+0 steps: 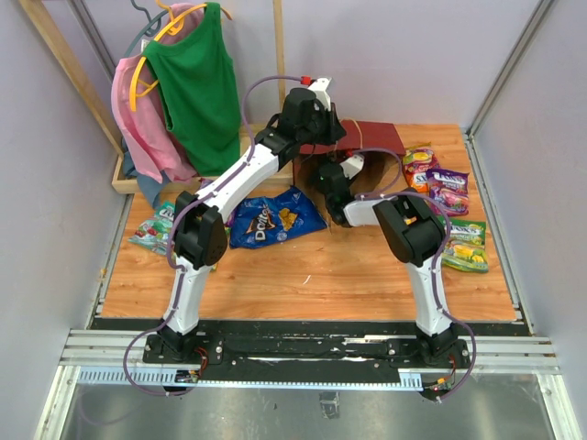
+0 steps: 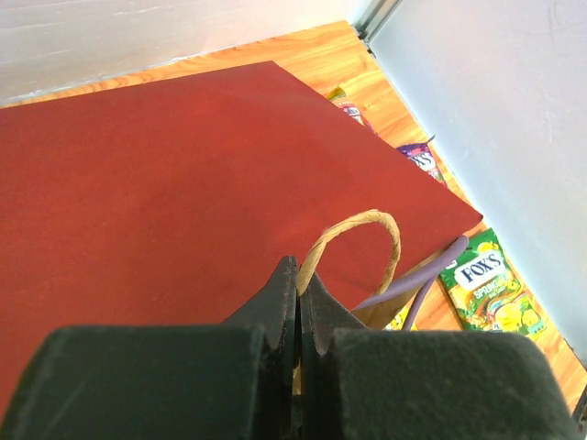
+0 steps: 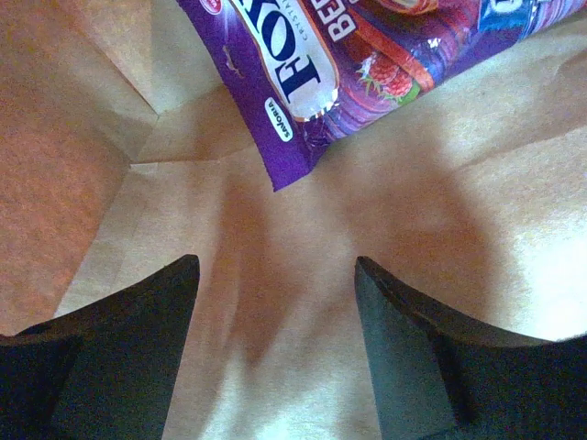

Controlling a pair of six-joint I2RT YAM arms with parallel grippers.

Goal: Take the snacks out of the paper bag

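Note:
The red paper bag [image 1: 378, 137] lies at the back of the table with its mouth towards me. Its twisted paper handle [image 2: 389, 223] runs between the tips of my left gripper, which is shut on it above the bag's red side. Inside the bag is my right gripper, its fingers apart over the brown paper floor with nothing between them. Ahead of those fingers lies a purple Fox's berry packet [image 3: 316, 69], apart from the tips. From above, the arms and the bag's top hide the inside of the bag.
Several snack packs lie outside: a blue Doritos bag [image 1: 268, 223] in the middle, orange [image 1: 420, 167], purple [image 1: 448, 190] and green [image 1: 466, 240] packs on the right, a green pack [image 1: 156, 226] on the left. Clothes [image 1: 194, 101] hang back left. The front middle is clear.

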